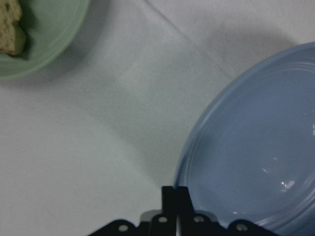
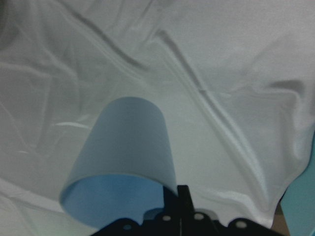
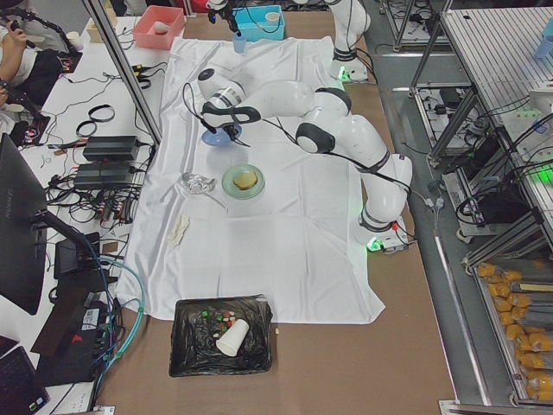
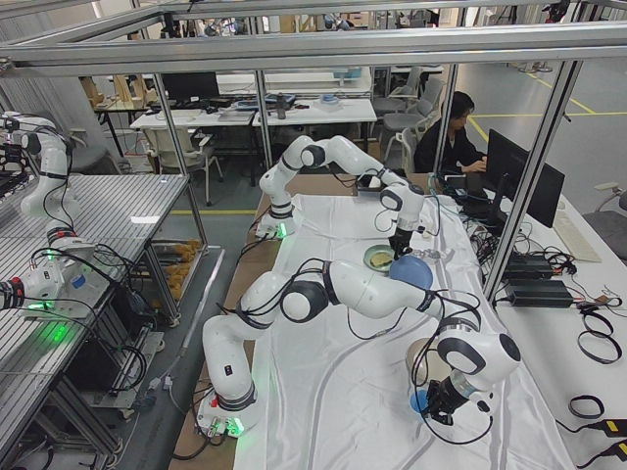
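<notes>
My left gripper is shut on the rim of a blue plate point(image 1: 256, 137), above the white cloth beside a green plate point(image 3: 243, 188) that holds a piece of bread point(image 1: 10, 29). In the camera left view the blue plate point(image 3: 216, 138) is partly under my arm. My right gripper is shut on the rim of a light blue cup point(image 2: 120, 142) at the far end of the cloth, seen at the top of the camera left view.
A crumpled clear wrapper point(image 3: 198, 183) and a pale glove-like item point(image 3: 179, 230) lie on the cloth. A black lined bin point(image 3: 192, 346) stands at the near end. A beige plate point(image 4: 421, 357) is partly hidden by an arm. The near middle cloth is clear.
</notes>
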